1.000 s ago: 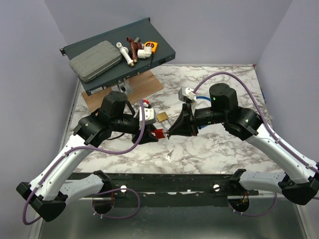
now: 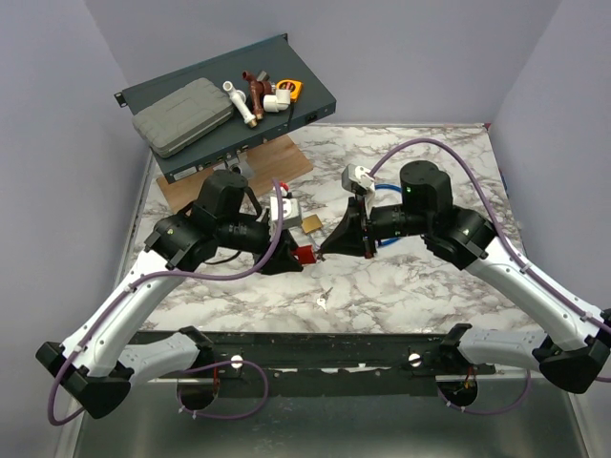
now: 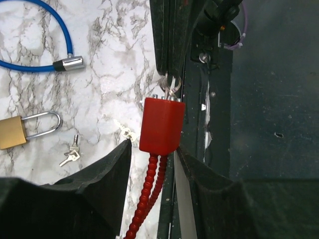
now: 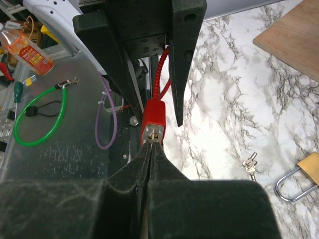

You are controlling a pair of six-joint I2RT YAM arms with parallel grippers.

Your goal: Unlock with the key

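A red lock (image 3: 162, 124) with a beaded red cable (image 3: 147, 191) hangs above the marble tabletop. My left gripper is open around it; in the right wrist view its fingers (image 4: 182, 69) stand apart, with a gap on the lock's right side. Against the lock's face, my right gripper is shut on a small key (image 3: 172, 92), whose ring shows below its fingertips. The key's blade meets the lock face (image 4: 152, 132); how deep it sits, and whether it is turned, cannot be seen.
On the marble lie a brass padlock (image 3: 12, 132), loose keys (image 3: 71, 152) and a blue cable lock (image 3: 67, 37). A dark shelf (image 2: 310, 86) with a grey case (image 2: 183, 116) stands at the back left. The tabletop's right side is mostly clear.
My left arm and wrist have shifted slightly, while the red lock stays almost in place. The right gripper looks nearly still.
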